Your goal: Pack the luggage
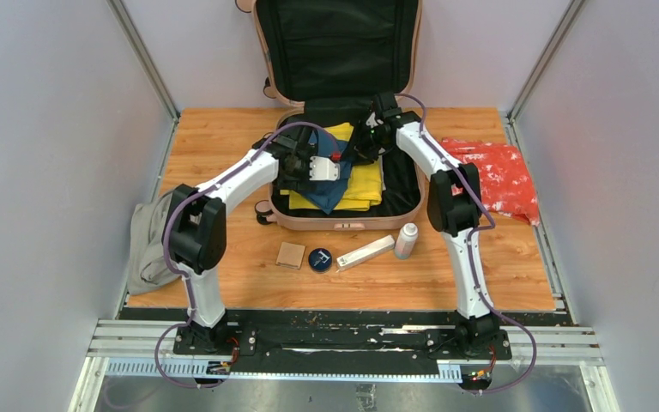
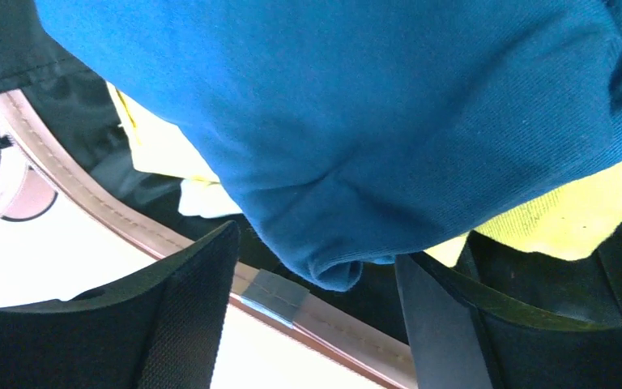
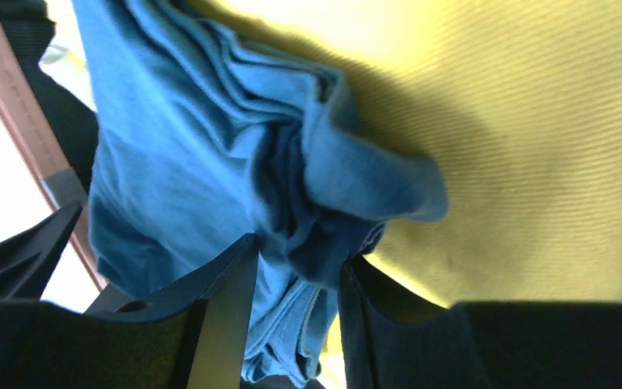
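A dark blue folded cloth (image 1: pixel 333 187) lies on a yellow cloth (image 1: pixel 362 190) inside the open suitcase (image 1: pixel 395 221). Over its left part my left gripper stands with fingers apart; a blue corner shows between its fingers, and no firm grip is visible. My right gripper reaches down at the other side of the blue cloth. Its fingers (image 3: pixel 231 279) are closer together but still parted, with bunched blue fabric between them. The arms hide part of the cloth in the top view.
A red patterned bag (image 1: pixel 502 180) lies right of the suitcase, a grey bag (image 1: pixel 148 249) at far left. In front stand a tan box (image 1: pixel 291 255), a dark round tin (image 1: pixel 320 260), a long white box (image 1: pixel 365 253) and a white bottle (image 1: pixel 406 241). The lid (image 1: pixel 339 51) stands open behind.
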